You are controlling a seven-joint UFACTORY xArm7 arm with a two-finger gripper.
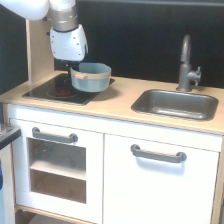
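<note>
A blue-grey pot (92, 83) with a brownish band near its rim is at the right edge of the black stovetop (46, 91). It looks slightly tilted; whether its base touches the surface is hard to tell. My gripper (73, 69) reaches down from the upper left to the pot's left rim. The fingertips are small and dark there and partly hidden, but the gripper appears shut on the pot.
To the right, a metal sink (176, 104) with a dark faucet (187, 68) is set into the wooden countertop (122, 98). Bare counter lies between stove and sink. Below are a cabinet door (158, 182) and an oven front with a grey handle (54, 135).
</note>
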